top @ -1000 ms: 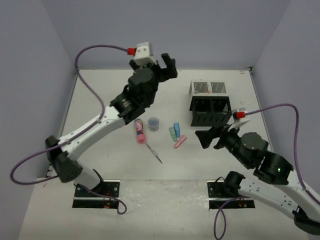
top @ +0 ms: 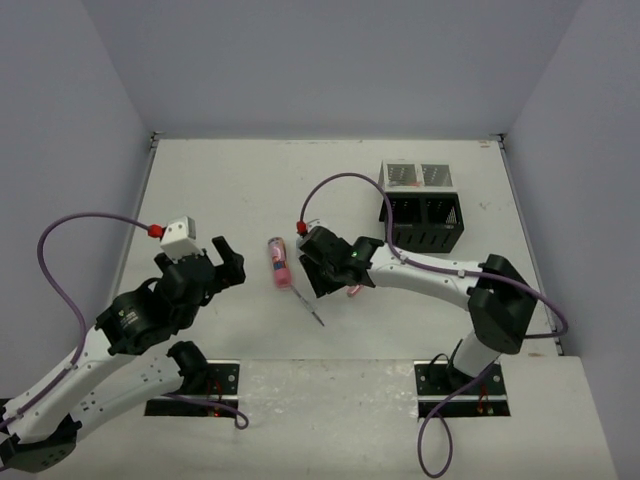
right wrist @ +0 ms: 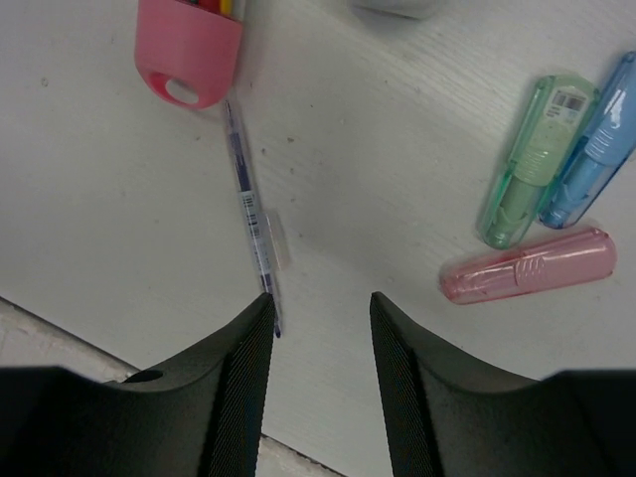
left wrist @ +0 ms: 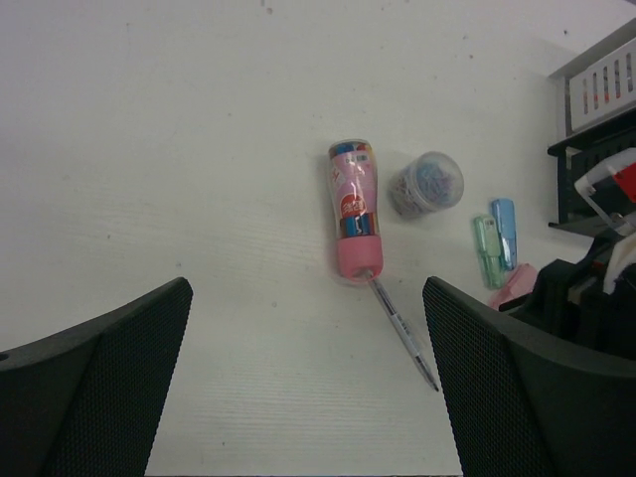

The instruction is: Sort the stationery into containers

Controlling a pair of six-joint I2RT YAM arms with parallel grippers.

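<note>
A clear pen with a dark core (right wrist: 248, 199) lies diagonally on the table, its upper end against the pink base of a cylindrical pencil pack (left wrist: 355, 204). My right gripper is over the table just right of the pen, open and empty, its left fingertip overlapping the pen's lower end in view. Green (right wrist: 532, 164), blue (right wrist: 596, 144) and pink (right wrist: 532, 266) capped sticks lie to its right. A small clear tub (left wrist: 427, 184) stands beside the pencil pack; the right arm covers it in the top view. My left gripper (top: 230, 262) hangs wide open at the left, nothing between its fingers.
At the back right stand a white basket (top: 437, 176) and, in front of it, a black basket (top: 420, 238), both divided in compartments. The table's left and back areas are otherwise bare. The right arm reaches across the right front.
My left arm has swung back from the far middle to the left front. My right gripper has moved left from beside the black basket to near the pen. The stationery shows no shift.
</note>
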